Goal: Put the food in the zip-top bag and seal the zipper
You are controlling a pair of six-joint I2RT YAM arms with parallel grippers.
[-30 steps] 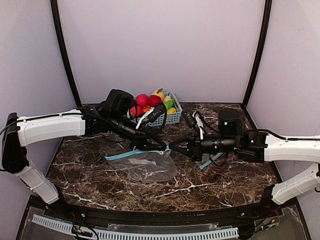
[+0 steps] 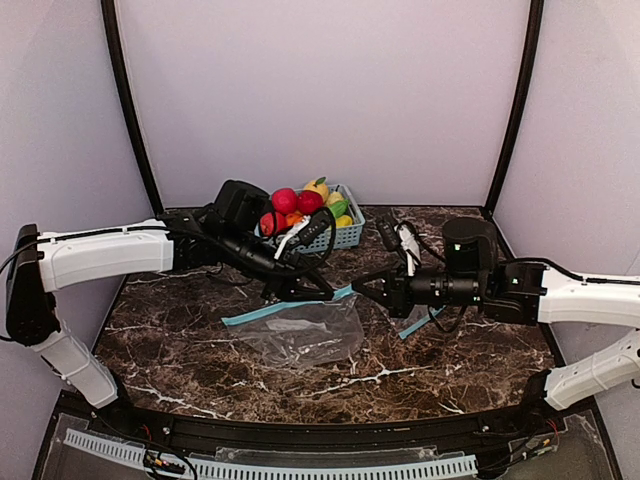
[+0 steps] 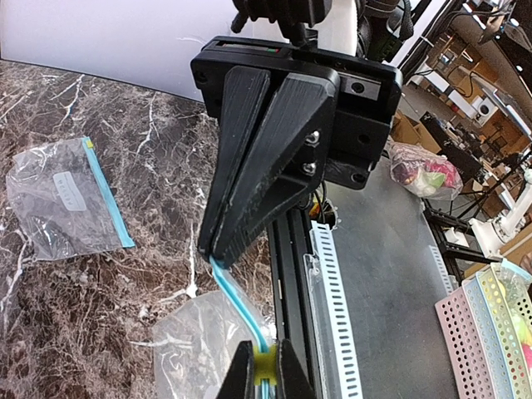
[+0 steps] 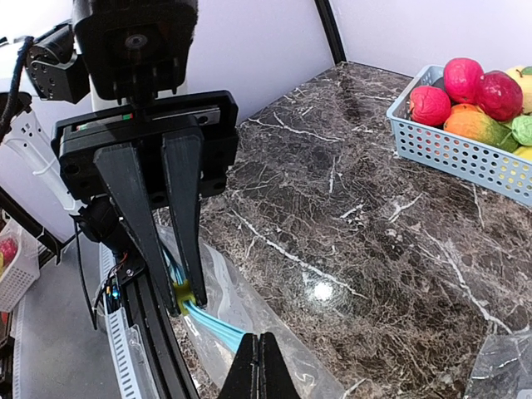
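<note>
A clear bag (image 2: 300,340) with a blue zipper strip (image 2: 260,313) hangs between the arms over the marble. My left gripper (image 2: 325,295) is shut on the zipper at its yellow slider; the slider also shows between the left fingers in the right wrist view. My right gripper (image 2: 358,287) is shut at the strip's right end; in the left wrist view the blue strip (image 3: 241,307) runs from its fingertips to the slider. Whether anything sits between the right fingertips is hard to tell. No food is visible in this bag.
A blue basket (image 4: 449,158) of fruit stands at the back. A second zip bag (image 3: 71,204) lies on the right of the marble. The table's front edge has a metal rail (image 2: 270,470). Free marble lies at the front and left.
My right gripper has moved a little rightward, and the bag with its blue strip has shifted right along with it. My left gripper is nearly still.
</note>
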